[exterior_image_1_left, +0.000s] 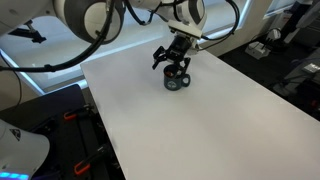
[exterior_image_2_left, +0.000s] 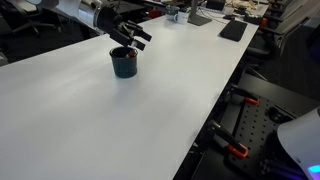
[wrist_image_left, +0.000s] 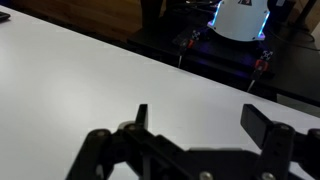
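Note:
A dark mug (exterior_image_1_left: 173, 82) with its handle towards the right stands upright on the white table in exterior view 1. The same mug (exterior_image_2_left: 124, 65) is at the left in exterior view 2. Something reddish shows at its mouth, too small to make out. My gripper (exterior_image_1_left: 170, 65) hangs at the mug's rim, and whether it touches is unclear. In the wrist view, a wide gap lies between the black fingers of my open gripper, with nothing held. The mug is outside that view.
Most of the white table (exterior_image_1_left: 210, 130) is bare. The robot's white base (wrist_image_left: 240, 18) stands past the table edge. At the far end in exterior view 2 are small cups (exterior_image_2_left: 181, 15) and a dark flat object (exterior_image_2_left: 232, 30).

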